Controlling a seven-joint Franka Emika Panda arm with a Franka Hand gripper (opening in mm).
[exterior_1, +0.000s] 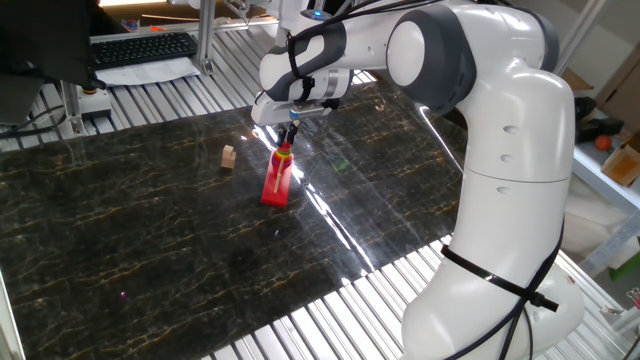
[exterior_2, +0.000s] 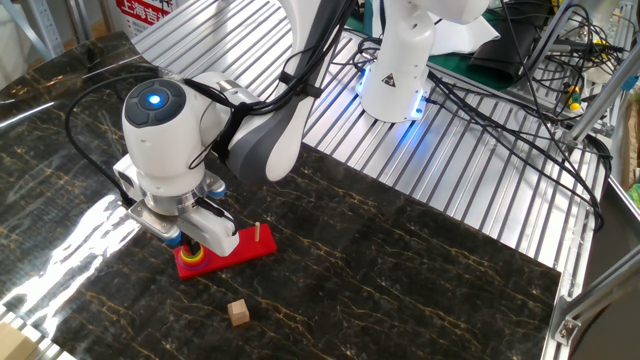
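Note:
A long red base (exterior_2: 237, 250) lies flat on the dark table, with a bare wooden peg (exterior_2: 257, 233) upright at one end. At its other end sit coloured rings (exterior_2: 192, 257), a yellow one showing above red and purplish parts. Directly over these rings my gripper (exterior_1: 287, 137) points down, its dark fingertips at or just above the yellow ring. Whether the fingers touch or hold anything is too small to make out. In exterior view 2 the gripper's body covers much of that end.
A small pale wooden block (exterior_2: 238, 312) stands on the table beside the red base, apart from it. The dark tabletop (exterior_1: 130, 240) is otherwise largely clear. A keyboard (exterior_1: 143, 48) lies on the slatted metal surface beyond the table.

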